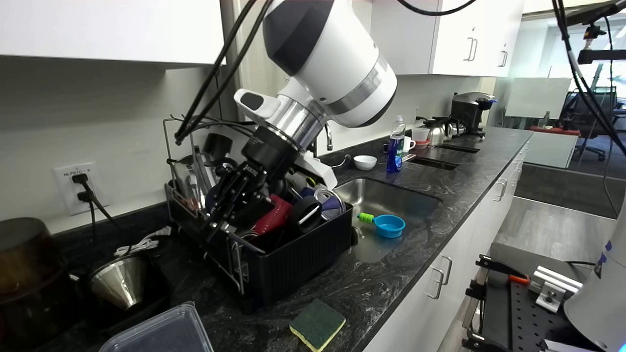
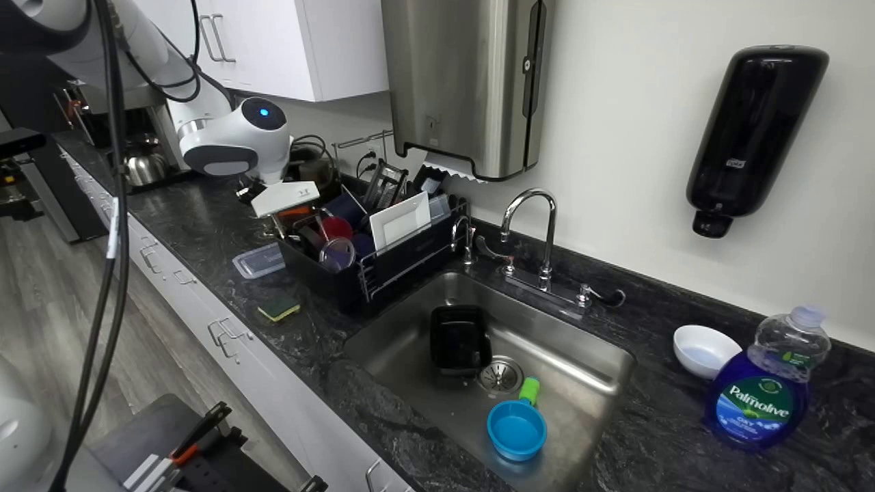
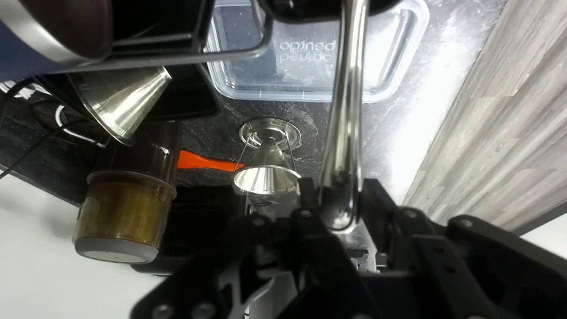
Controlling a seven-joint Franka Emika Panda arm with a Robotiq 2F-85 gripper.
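Note:
In the wrist view a shiny metal handle (image 3: 348, 101) runs from the top edge down between the fingers of my gripper. The fingers stand a little apart, one on each side of the handle's end; whether both press on it is unclear. In exterior view 1 my gripper (image 1: 218, 226) points down at the near left part of the black dish rack (image 1: 311, 258), which is full of dishes and utensils. The arm hides my fingertips in exterior view 2.
A red item (image 1: 273, 216) and a dark mug crowd the rack beside the gripper. Metal cones (image 3: 267, 173), a clear plastic container (image 3: 308, 79) and a sponge (image 1: 318, 324) lie around it. The sink (image 2: 566, 344) holds a blue cup (image 2: 517, 430) and a black tub (image 2: 459, 337).

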